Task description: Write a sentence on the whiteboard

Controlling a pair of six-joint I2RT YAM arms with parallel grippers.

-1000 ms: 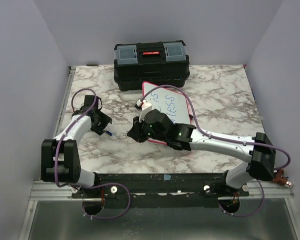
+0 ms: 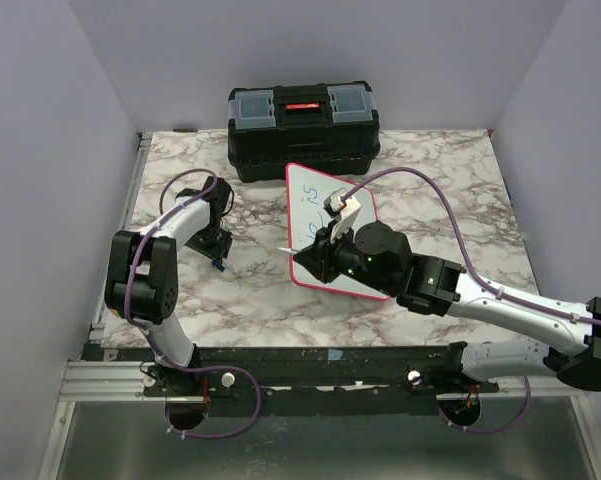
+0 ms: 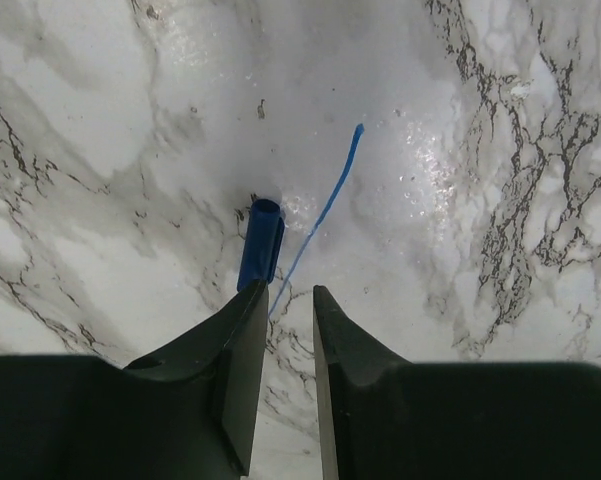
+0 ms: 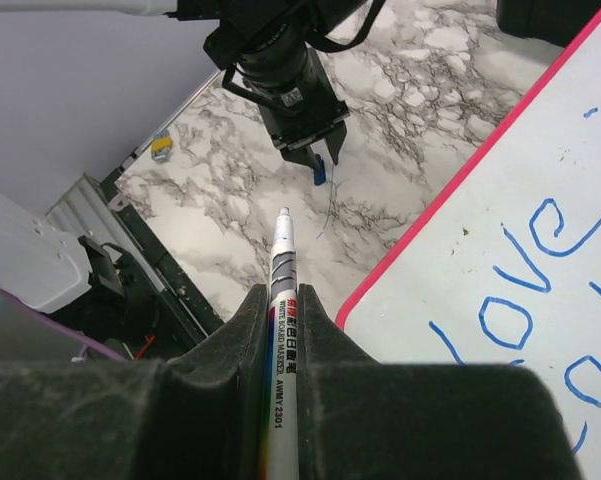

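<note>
The white marker (image 4: 283, 265), its tip bare, is clamped in my right gripper. In the top view the right gripper (image 2: 322, 262) is over the lower left edge of the whiteboard (image 2: 300, 205), which leans with a red border and carries blue handwriting. A blue cap (image 3: 260, 245) lies on the table in the left wrist view. Above it my left gripper is part open, nothing between its fingers; the cap is just beyond the tip of its left finger (image 3: 248, 335). Whether they touch, I cannot tell.
A thin blue line (image 3: 332, 200) runs across the marble tabletop beside the cap. Behind the whiteboard stands a black toolbox (image 2: 302, 145). Bare table lies between the left gripper and the whiteboard, and at the far right.
My right gripper has carried the marker rightward, from near the left gripper to the whiteboard's edge. The left gripper has shifted slightly to the right.
</note>
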